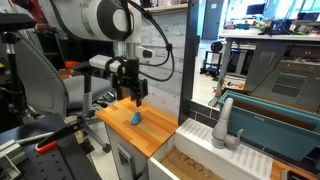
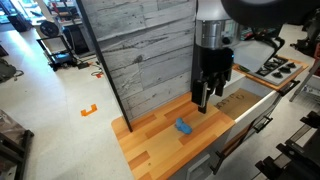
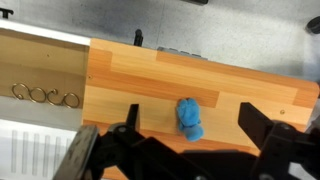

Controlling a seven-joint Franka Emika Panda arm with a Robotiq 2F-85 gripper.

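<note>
A small blue object (image 1: 136,118) lies on the wooden top (image 1: 155,132); what it is cannot be made out. In the wrist view this blue object (image 3: 189,120) appears low in the middle, in line with the gap between my two fingers. My gripper (image 2: 211,100) is open and empty, hanging above the wood. A clear gap separates it from the blue thing, which lies to the left of the fingers in exterior view 2.
An open drawer (image 1: 183,168) adjoins the wooden top, with several brass-coloured hooks (image 3: 43,94) inside. A grey plank wall (image 2: 140,60) rises behind the wood. A grey tap (image 1: 222,122) stands beyond the drawer, near a teal box (image 1: 262,128).
</note>
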